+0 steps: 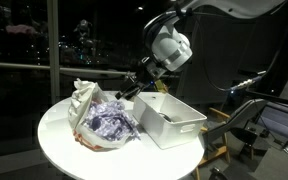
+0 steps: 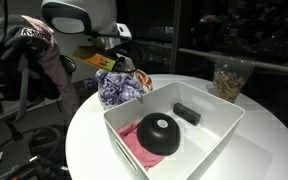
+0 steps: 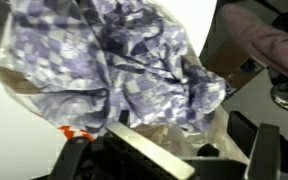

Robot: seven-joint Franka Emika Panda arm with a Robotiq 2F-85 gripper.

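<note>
A checkered purple-and-white cloth [image 1: 110, 122] lies bunched in the mouth of a white plastic bag [image 1: 83, 106] on the round table. In the wrist view the cloth [image 3: 134, 65] fills most of the picture, with the pale bag [image 3: 224, 133] around it. My gripper [image 1: 131, 88] is above and to the right of the cloth, near the box's left end. Its fingers stand apart at the bottom of the wrist view, and nothing shows held between them. From the other side, the cloth [image 2: 116, 87] sits below the gripper [image 2: 116, 52].
A white box [image 2: 221, 122] on the table holds a black dome-shaped object [image 2: 159, 134], a pink cloth [image 2: 130, 137] and a black block [image 2: 186, 114]. Behind it stands a clear container [image 2: 231, 76]. Bare table [image 1: 69, 150] shows in front of the bag.
</note>
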